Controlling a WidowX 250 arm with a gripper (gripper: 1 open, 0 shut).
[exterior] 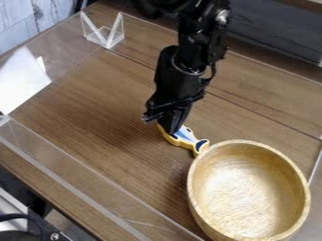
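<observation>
The black gripper [170, 124] points down at the middle of the wooden table, its tips at the upper left end of a small yellow, white and blue toy [186, 141]. Whether anything is between the fingers cannot be seen clearly; they look close together. The toy lies just above and left of a round wooden bowl [248, 196].
A clear plastic stand [104, 32] is at the back left, and a white card [19, 80] at the left edge. Clear strips run along the table's borders. The left and middle of the table [88, 122] are otherwise bare.
</observation>
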